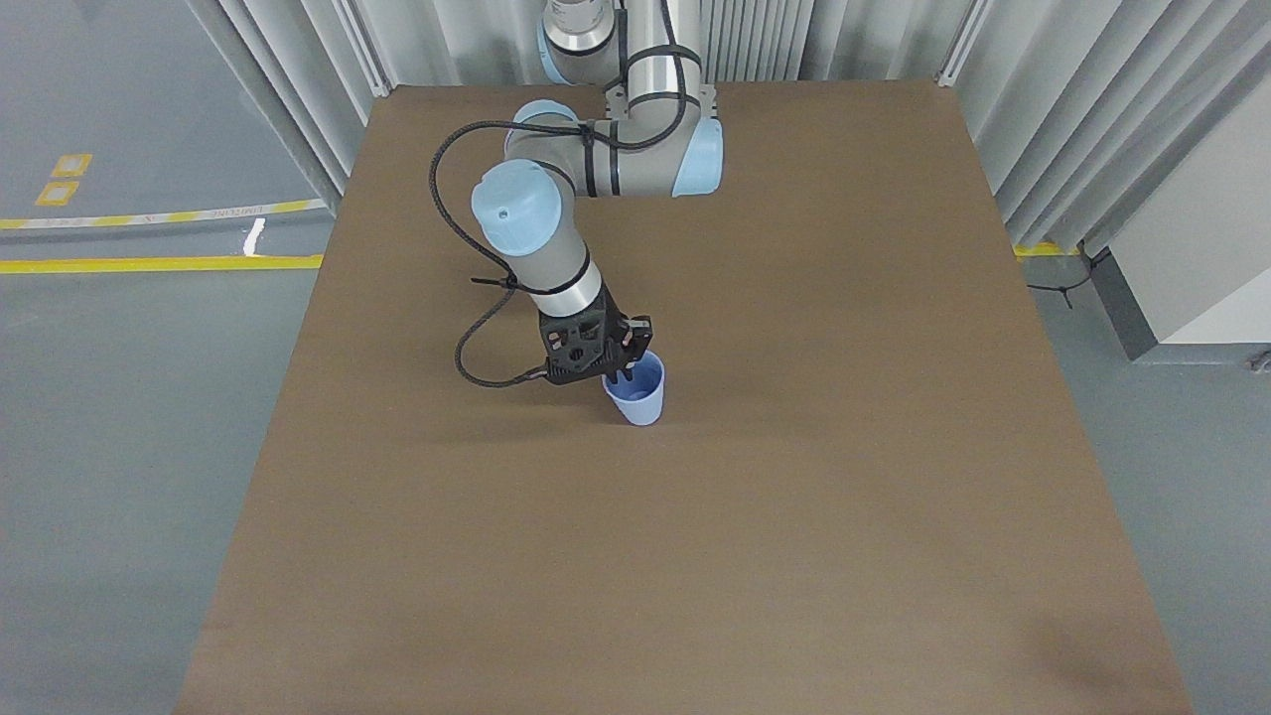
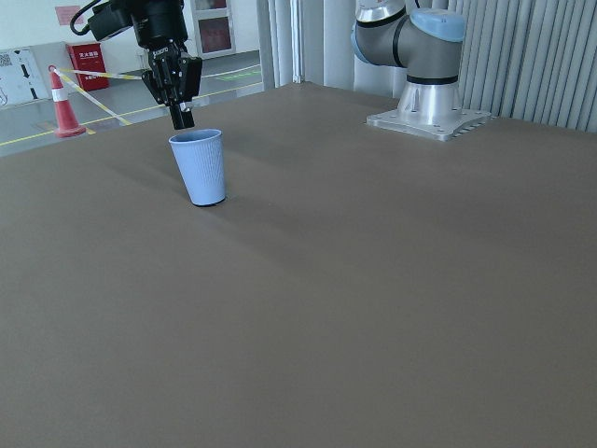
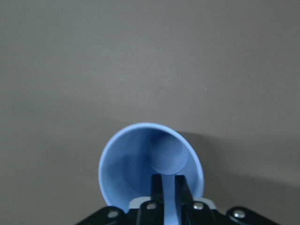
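A light blue ribbed cup [image 1: 635,403] stands on the brown table [image 1: 679,536], just below my black gripper [image 1: 620,367]. In the left view the cup [image 2: 199,173] is slightly tilted or tapered, with the gripper [image 2: 182,119] over its rim. In the wrist view the cup [image 3: 126,173] looks empty inside, and the two fingertips of my gripper hang over its near part with a narrow gap between them. Whether they grip anything is not clear.
The robot's base [image 2: 429,121] stands at the back of the table. The rest of the tabletop is clear, with open floor beyond both side edges.
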